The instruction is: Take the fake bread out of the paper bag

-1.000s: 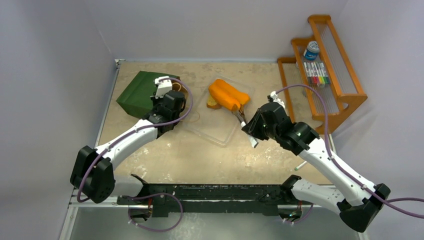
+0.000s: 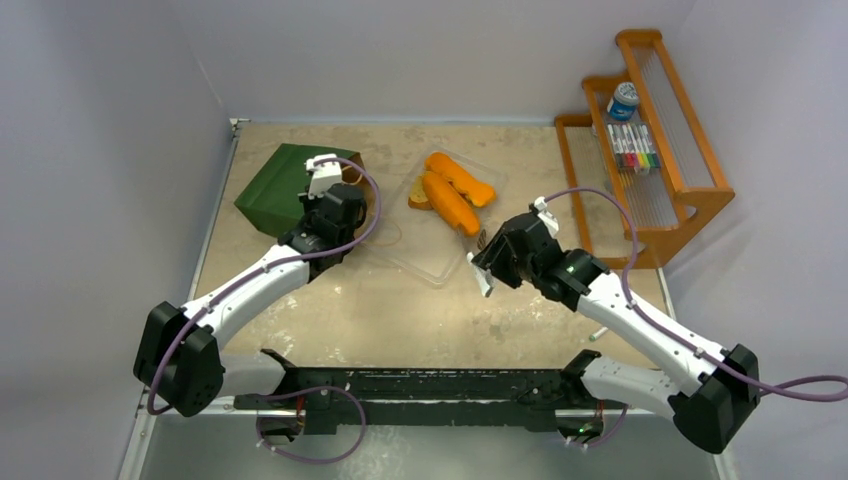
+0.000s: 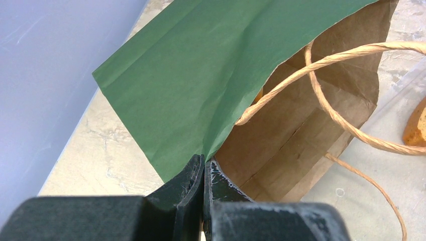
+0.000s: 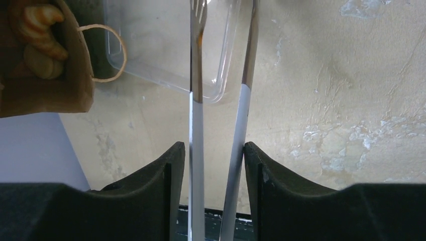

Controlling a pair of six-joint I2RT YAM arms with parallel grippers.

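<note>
The green paper bag lies on its side at the left; pieces of fake bread show inside it. My left gripper is shut at the bag's mouth edge; whether paper is between its fingers is unclear. My right gripper holds metal tongs, whose arms stand apart. In the top view two long orange breads and a slice are on the clear plastic tray, just behind the tong tips.
A wooden rack with markers and a jar stands at the back right. A white stick lies at the front right. The front middle of the table is clear.
My right gripper and tongs have moved left and away from the breads. The front long bread has shifted slightly, apart from the tong tips. The left arm has barely moved.
</note>
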